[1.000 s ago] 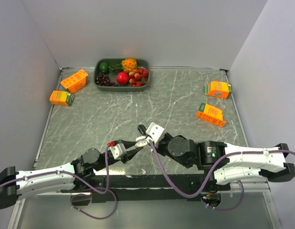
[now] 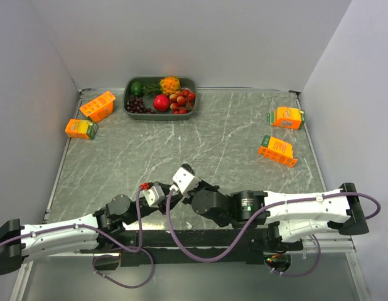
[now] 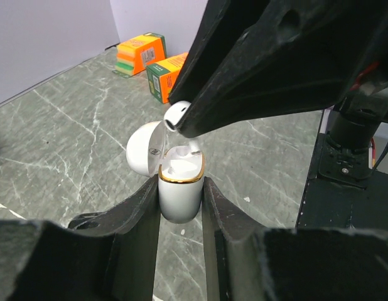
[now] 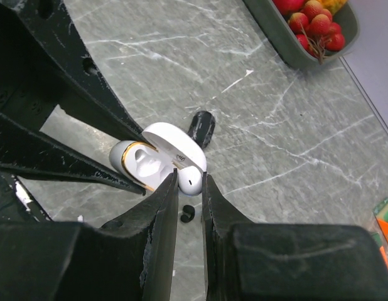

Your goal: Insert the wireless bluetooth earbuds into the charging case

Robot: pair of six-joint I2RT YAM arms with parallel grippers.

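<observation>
In the left wrist view my left gripper is shut on the white charging case [image 3: 179,200], whose lid [image 3: 142,149] stands open. My right gripper is shut on a white earbud, held right at the case opening beside the lid; in the left wrist view its stem points down toward the case. In the right wrist view one well [image 4: 147,164] of the case looks empty. Whether the bud's stem is inside the case is hard to tell. From above, both grippers meet at the front middle, largely hiding the case.
A tray of fruit [image 2: 130,111] stands at the back middle. Orange boxes [image 2: 81,128] lie along the left and right sides. Small dark objects [image 4: 201,130] lie on the marble surface below the grippers. The middle of the table is clear.
My right gripper has moved left and a little down in the top view, closing in on the left gripper and the case. The left arm has barely moved.
</observation>
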